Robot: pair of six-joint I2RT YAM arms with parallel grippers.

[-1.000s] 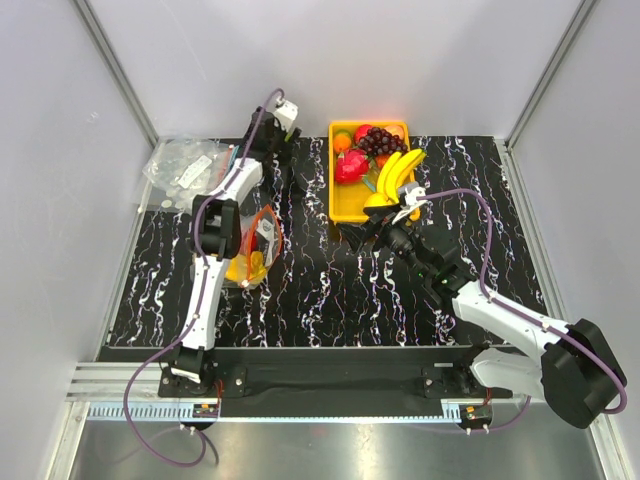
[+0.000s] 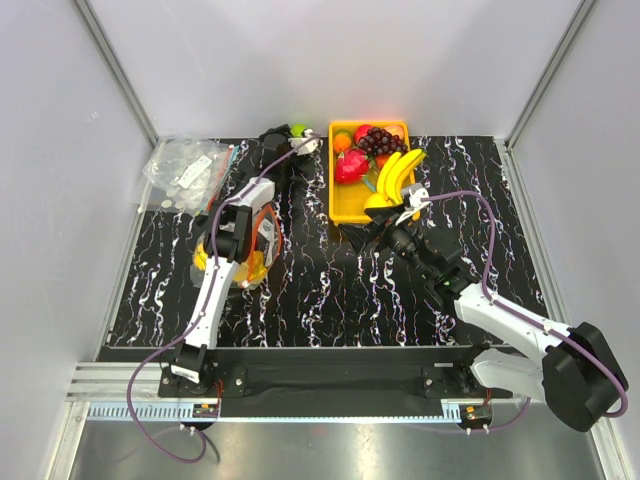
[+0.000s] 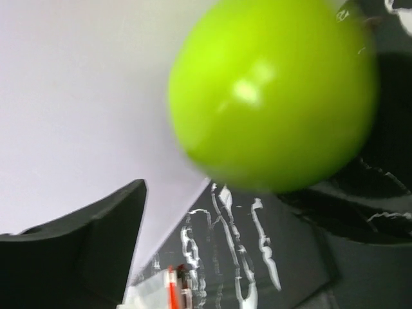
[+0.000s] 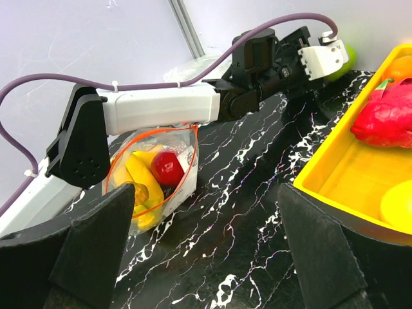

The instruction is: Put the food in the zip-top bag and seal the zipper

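My left gripper is at the back, left of the yellow bin, by a green round fruit, which fills much of the left wrist view beyond the part-open fingers; they do not grip it. The filled zip bag, with yellow and red food inside, stands open on the front left, under my left arm. My right gripper is open at the bin's front, with nothing visible between its fingers.
The yellow bin holds bananas, grapes, a dragon fruit and other fruit. Flat empty bags lie at the back left. The middle front of the table is clear.
My left gripper has swung right and back to the green fruit, which now shows more in the top view. The right arm is still.
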